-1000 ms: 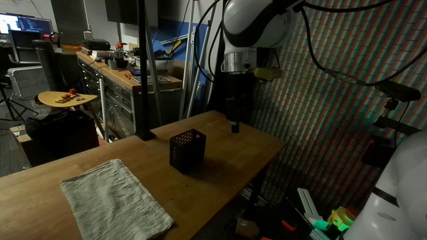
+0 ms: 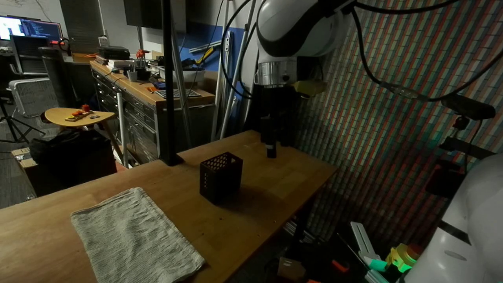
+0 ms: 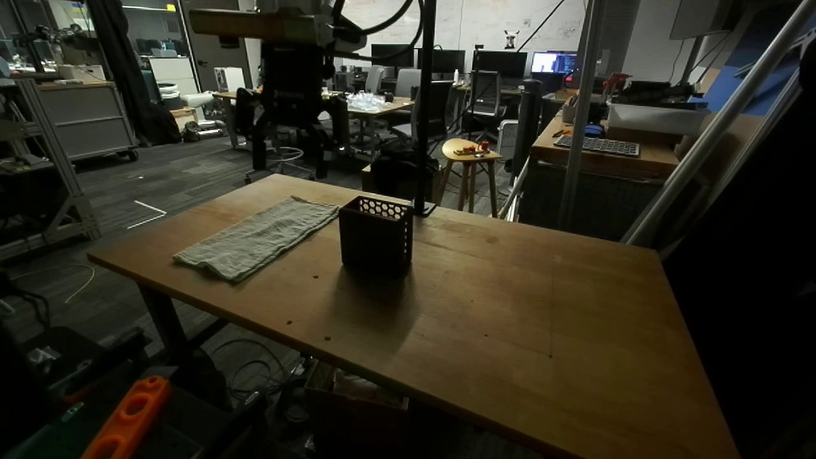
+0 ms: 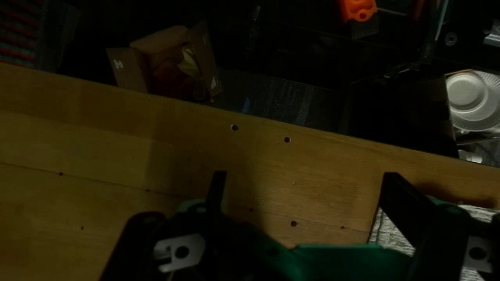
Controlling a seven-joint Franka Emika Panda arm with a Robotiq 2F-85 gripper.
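On the wooden table are a black basket and a folded cloth. The basket [image 2: 221, 178], pierced with hexagonal holes, stands upright near the middle; its inside is mostly hidden. A pale grey-green cloth [image 3: 256, 236] lies flat to the basket's left in both exterior views. My gripper is open, its two fingers [image 4: 216, 192] wide apart over bare wood with nothing between them. In exterior view 1 the gripper [image 2: 277, 148] hangs pointing down, behind and to the right of the basket, clear of it. Only a corner of the cloth [image 4: 393, 234] shows in the wrist view.
A black upright pole [image 3: 425, 107] rises from the table's far edge, close behind the basket. Bare tabletop [image 3: 551, 306] spreads right of the basket in exterior view 2. Below the near edge, an open cardboard box [image 4: 133, 70] sits off the table.
In exterior view 1 the arm and gripper have shifted slightly left and a touch lower. Basket and cloth are unmoved.
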